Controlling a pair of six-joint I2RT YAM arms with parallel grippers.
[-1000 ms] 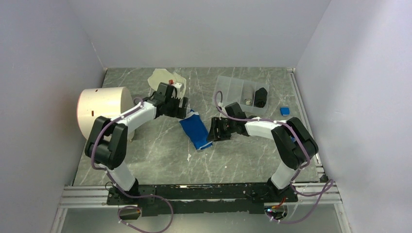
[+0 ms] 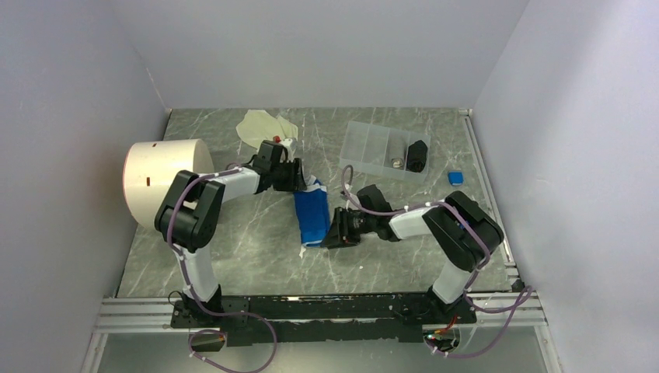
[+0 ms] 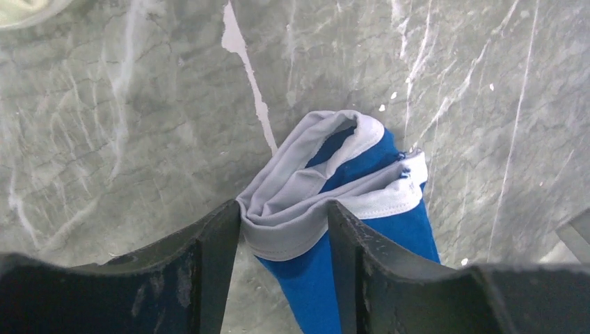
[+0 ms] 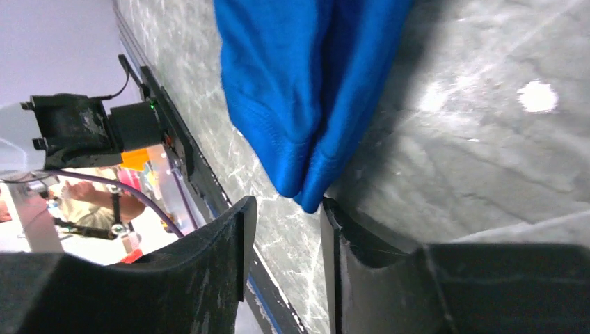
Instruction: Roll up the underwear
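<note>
Blue underwear with a white waistband lies folded into a long strip at mid-table. At its far end, the fingers of my left gripper stand apart on either side of a corner of the waistband; whether they press on it is not clear. My right gripper is at the near end of the strip, low over the table. Its fingers are parted, and the tip of the blue cloth reaches the gap, close to one finger.
A pale cloth lies at the back left, beside a big cream cylinder. The clear divided box at the back right holds a dark roll. A small blue object sits at the right. The front table is mostly bare.
The strip has turned from slanting to nearly straight front-to-back. My left gripper has come right, over its far end. My right gripper has shifted left and toward the front.
</note>
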